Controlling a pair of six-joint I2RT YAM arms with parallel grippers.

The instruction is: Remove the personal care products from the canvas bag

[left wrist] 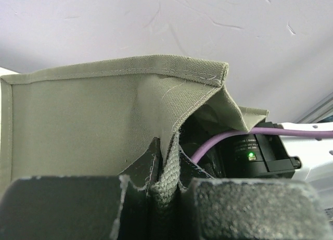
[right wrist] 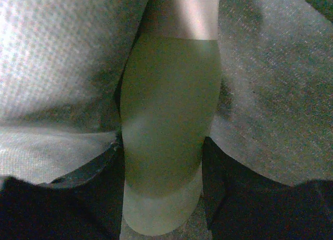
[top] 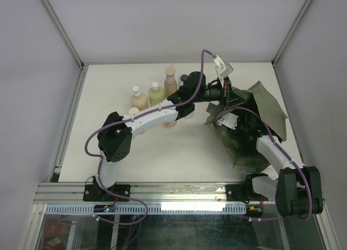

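The olive canvas bag (top: 233,152) lies at the right of the table, its mouth held up. My left gripper is shut on the bag's edge (left wrist: 173,146), a fold of cloth between its fingers. Inside the bag, my right gripper straddles a greenish bottle (right wrist: 169,104) with a pale cap (right wrist: 182,13). Its fingers stand apart, one along each side of the bottle; whether both press on it is unclear. In the top view the bag and arm hide that gripper.
Several bottles stand at the back of the table, among them a beige pump bottle (top: 139,100), a green pump bottle (top: 156,94) and a tall tan bottle (top: 170,83). Free white table (top: 168,160) lies in front of them.
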